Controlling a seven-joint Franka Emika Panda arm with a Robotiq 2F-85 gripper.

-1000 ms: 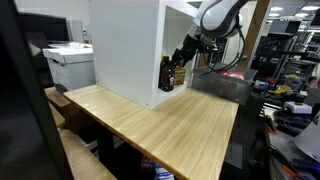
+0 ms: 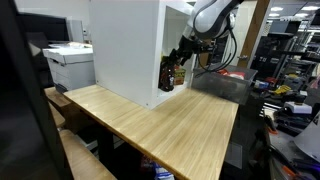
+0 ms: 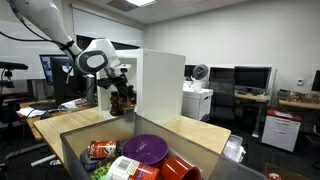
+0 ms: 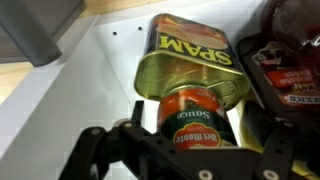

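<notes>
In the wrist view my gripper is open, its dark fingers on either side of a small Del Monte tomato sauce can [image 4: 196, 122]. Touching cannot be made out. Just above this can lies a SPAM tin [image 4: 190, 50] with a blue and yellow label, its lettering upside down. To the right are a dark container with a red label [image 4: 290, 78] and a dark rounded jar or bottle [image 4: 300, 20], both cut off by the frame. I can pick out the gripper in both exterior views, at the white cabinet.
My white robot arm reaches into the white cabinet [image 2: 120, 45], its gripper near the items inside. The wooden table [image 2: 150, 125] before it is largely clear. A grey bin [image 3: 85, 130] holds a purple bowl [image 3: 145, 150] and several cans.
My arm has shifted slightly by the cabinet. The table and cabinet look the same.
</notes>
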